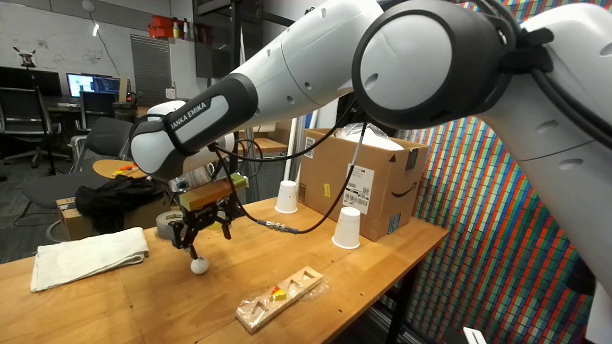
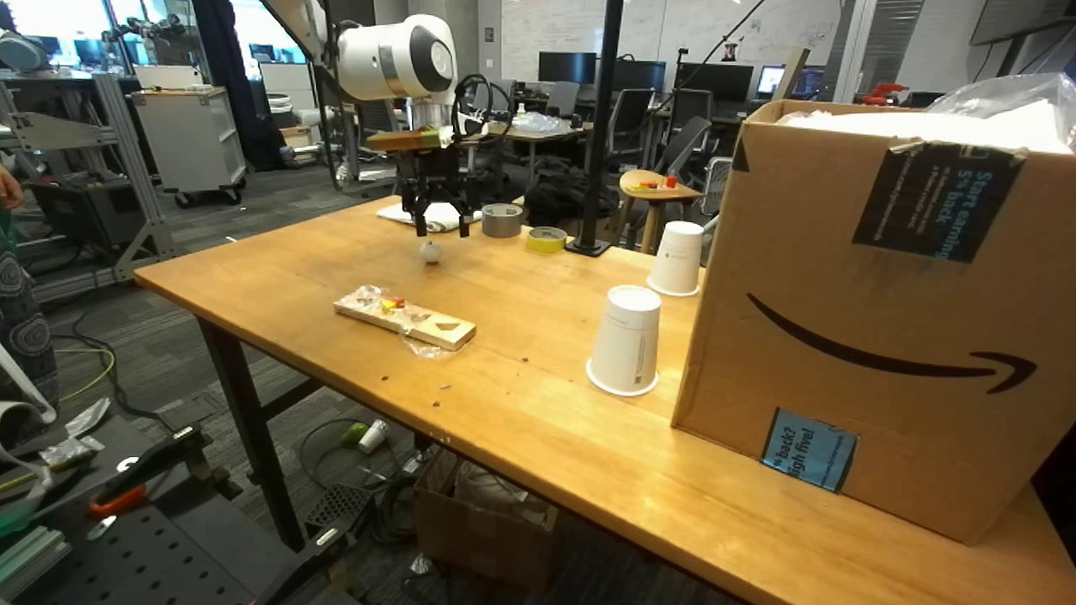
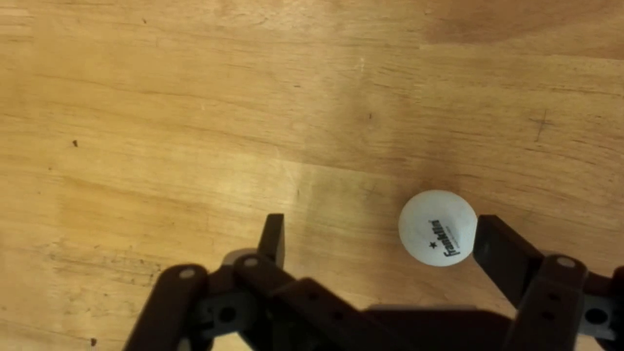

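Observation:
A white ball (image 1: 199,265) with a "Franklin" print rests on the bare tabletop. My gripper (image 1: 210,243) hangs over it with its fingers well apart. In the wrist view the ball (image 3: 437,228) appears right beside the right-hand finger (image 3: 504,257), while a wide gap of bare wood separates it from the left-hand finger (image 3: 272,239). Nothing is held between the two. From the second exterior view, the ball (image 2: 430,252) shows just below the fingertips of the gripper (image 2: 443,232), nearer one finger.
A wooden block tray (image 1: 281,298) in clear plastic lies toward the front edge. Two upturned white cups (image 1: 347,228) stand near a large cardboard box (image 1: 367,177). A folded white towel (image 1: 89,258), a grey tape roll (image 2: 501,220) and a yellow one (image 2: 545,239) occupy the far side.

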